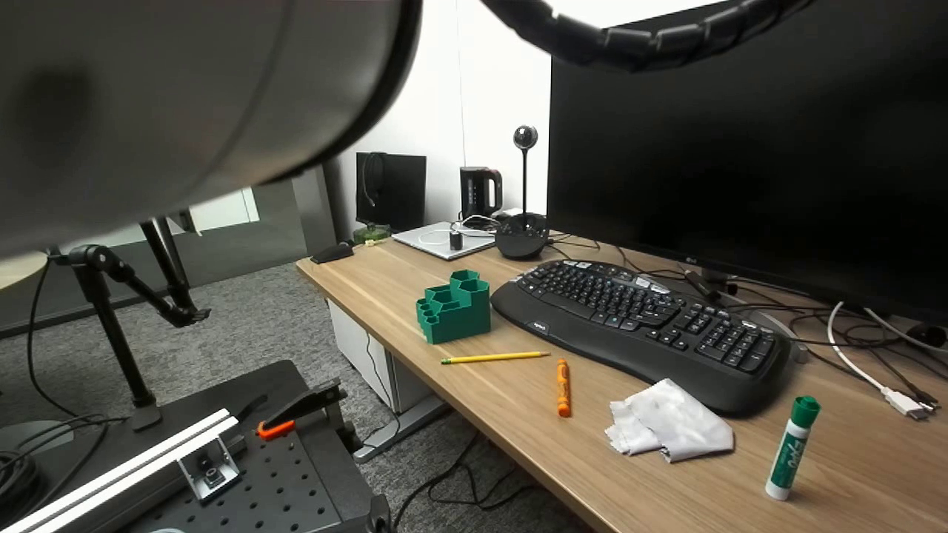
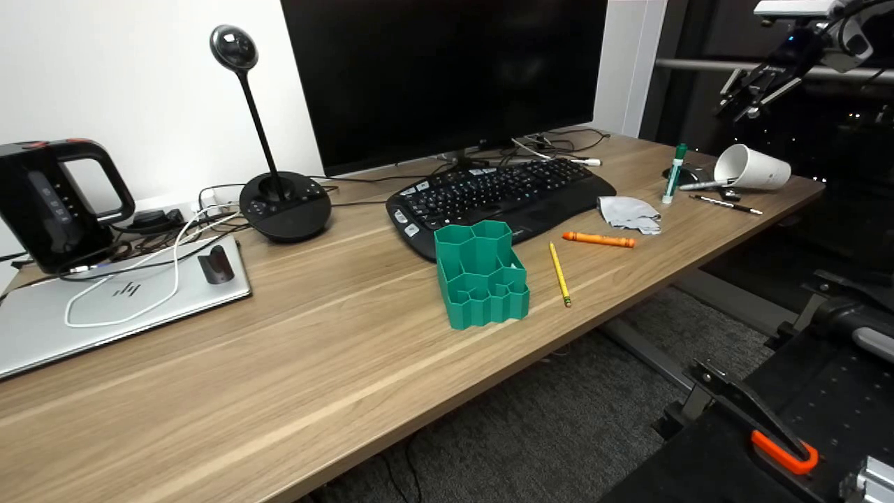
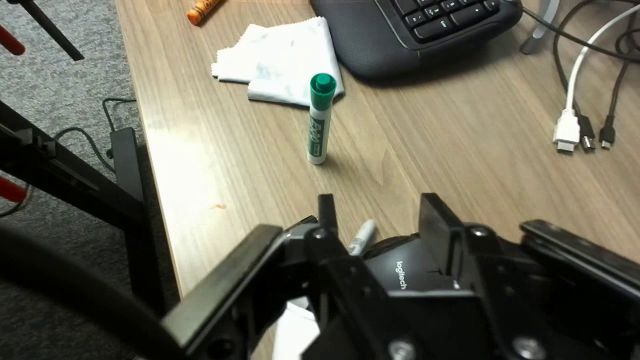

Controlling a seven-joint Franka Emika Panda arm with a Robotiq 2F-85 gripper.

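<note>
My gripper (image 2: 740,99) hangs in the air over the right end of the desk, above a white cup (image 2: 764,170) lying on its side. In the wrist view the gripper is open, its two fingers apart with nothing held between them. Past the fingers show a black Logitech mouse (image 3: 393,267) and the tip of a whitish marker (image 3: 362,235), both partly hidden by the gripper. A green-capped marker (image 3: 319,120) stands upright on the desk farther ahead. A green hexagonal organizer (image 2: 482,276) sits mid-desk; no pens show in its cells.
Near the organizer lie a yellow pencil (image 2: 559,272) and an orange crayon (image 2: 599,239). A white cloth (image 2: 628,214) rests beside the keyboard (image 2: 503,197). By the cup is a black pen (image 2: 726,204). The large monitor (image 1: 755,160) backs the desk, and cables (image 3: 570,108) trail at the right.
</note>
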